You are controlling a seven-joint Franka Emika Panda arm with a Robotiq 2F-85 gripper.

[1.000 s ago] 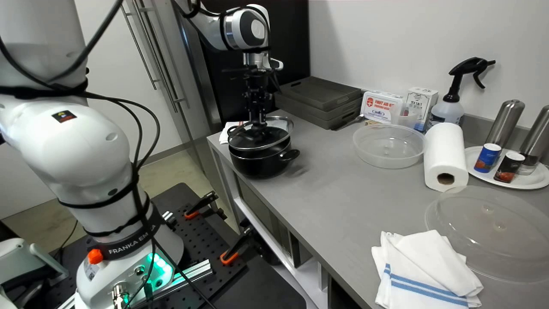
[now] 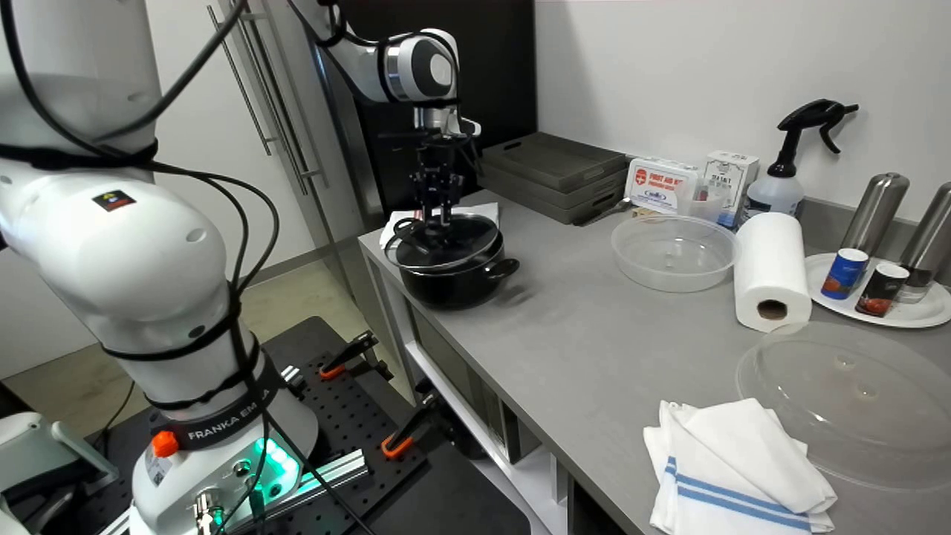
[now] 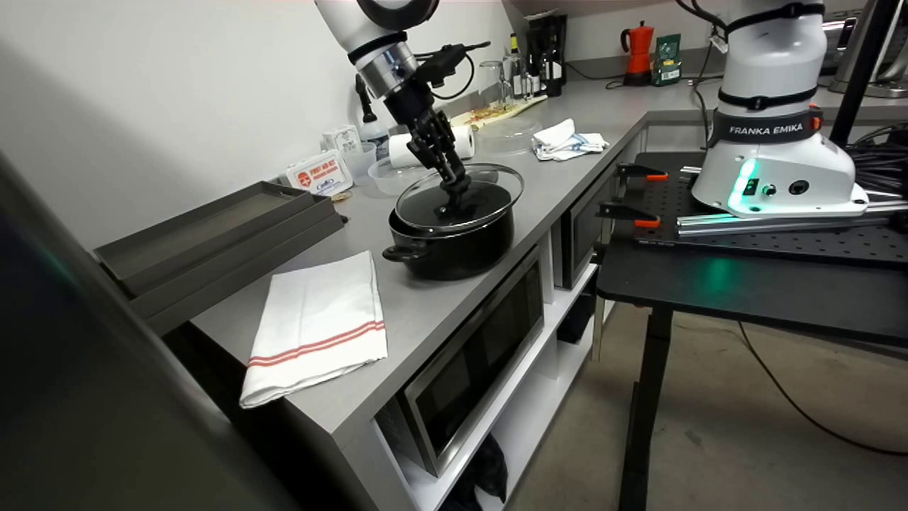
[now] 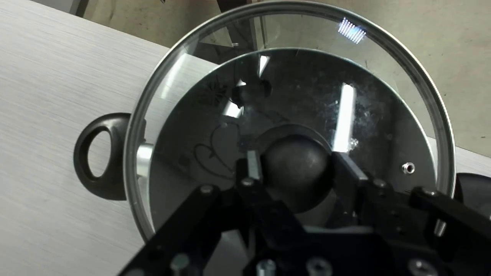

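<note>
The black pot [image 3: 464, 252] stands near the counter's edge, its two side handles showing in exterior view 1. Over its opening is a round glass lid [image 4: 198, 99] with a steel rim; the rim looks tilted and set off from the pot in exterior view 2. In the wrist view my gripper has one finger on each side of the lid's black knob [image 4: 297, 161], shut on it. Whether the lid's lower rim touches the pot is hard to tell.
A red-striped towel [image 3: 319, 319] lies beside the pot. Stacked grey trays [image 2: 553, 174] stand behind it, with a clear plastic bowl [image 2: 674, 254] and paper towel roll [image 2: 773, 272] farther along. The counter's middle [image 2: 570, 312] is free.
My gripper and the lid have moved slightly left in exterior view 1. The lid's tilt has changed, while the pot stays in the same place.
</note>
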